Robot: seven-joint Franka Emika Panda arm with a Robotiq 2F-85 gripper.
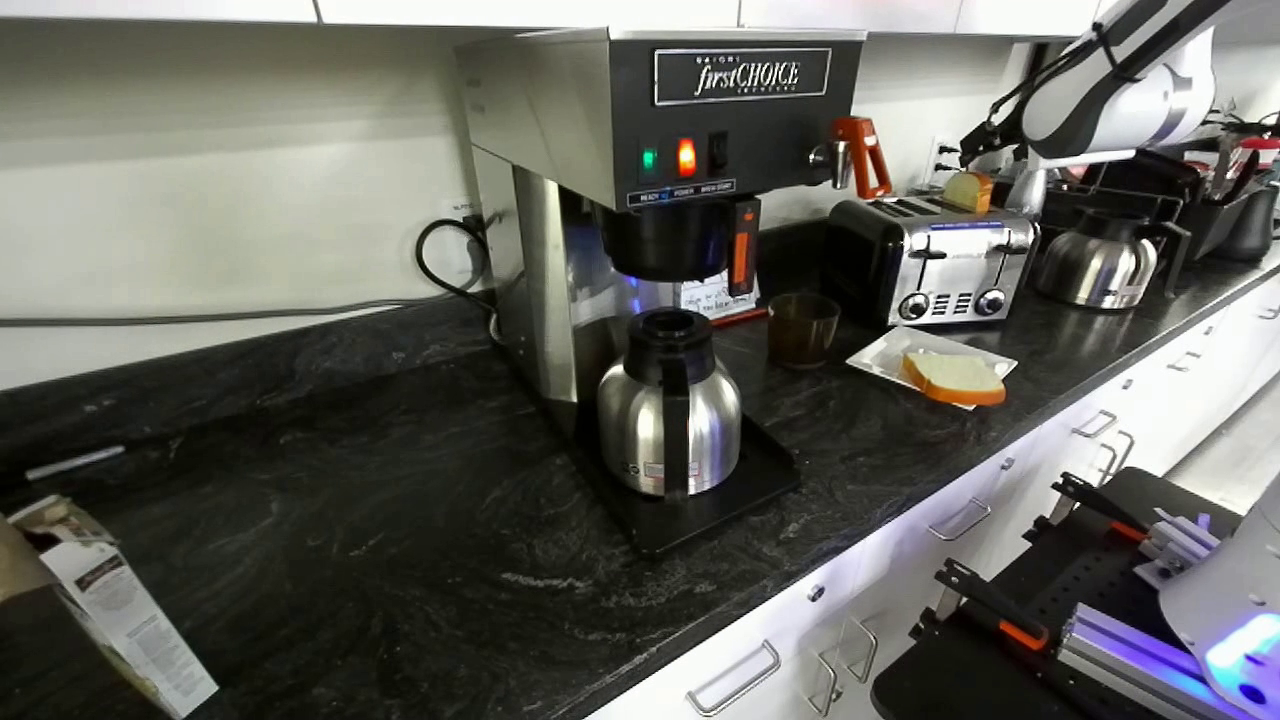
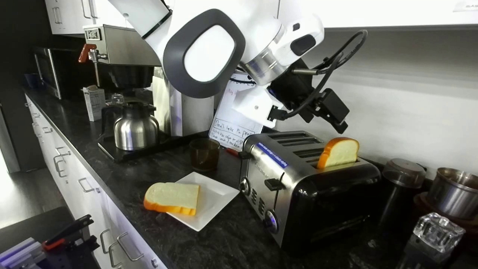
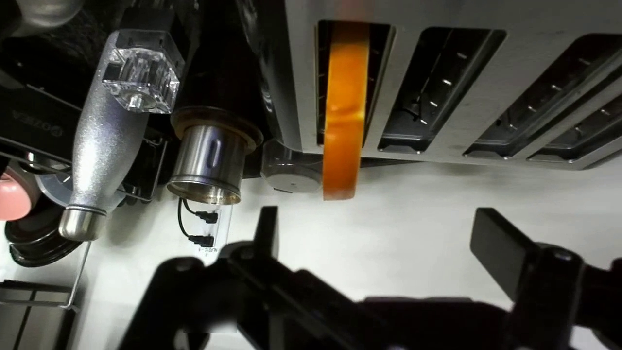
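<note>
A slice of bread (image 2: 340,152) stands upright in one end slot of the steel toaster (image 2: 309,188), its upper part sticking out. From the wrist view the slice (image 3: 344,116) shows its orange crust edge-on, beside several empty slots. A second bread slice (image 2: 174,196) lies flat on a white square plate (image 2: 215,193), partly over its rim. My gripper is open, its fingers wide apart with nothing between them. It hangs above the toaster, apart from the bread; in exterior view 2 its fingers are partly hidden behind the wrist hardware.
Left of the toaster stand a brown glass (image 2: 204,154) and a coffee maker with a steel carafe (image 2: 136,127). Close on the toaster's other side are a metal cup (image 3: 210,160) and a silver bottle (image 3: 111,134). White upper cabinets (image 2: 381,13) hang overhead.
</note>
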